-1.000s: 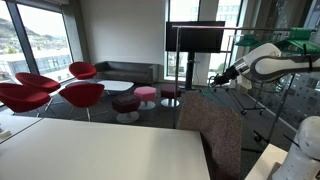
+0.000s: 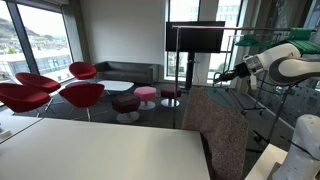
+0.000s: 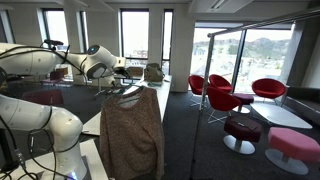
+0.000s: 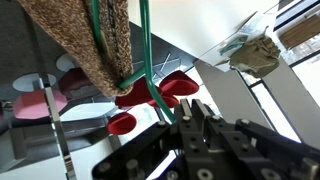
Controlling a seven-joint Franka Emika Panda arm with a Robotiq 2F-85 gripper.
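Observation:
A brown knitted sweater (image 3: 135, 130) hangs spread out on a hanger at the robot's side of the white table; in exterior view 1 the sweater (image 2: 218, 125) covers the space behind the table's right end. My gripper (image 2: 224, 77) is over its neckline, shut on the green hanger (image 4: 149, 55). In the wrist view the green hanger runs down to the fingers, with the speckled knit (image 4: 95, 40) beside it. The fingertips themselves are plainly visible there. A clothes rack's thin rail (image 2: 212, 26) passes above the sweater, with its post (image 2: 177, 80) to the left.
The white table (image 2: 100, 150) is bare across most of its top in exterior view 1. A bag-like object (image 3: 153, 73) stands at its far end in exterior view 2. Red chairs (image 2: 82, 95), stools (image 2: 126, 103) and a sofa (image 2: 130, 72) are farther back.
In exterior view 1 my gripper and the hanging sweater have shifted a little to the right and slightly up. The rack and furniture are unchanged.

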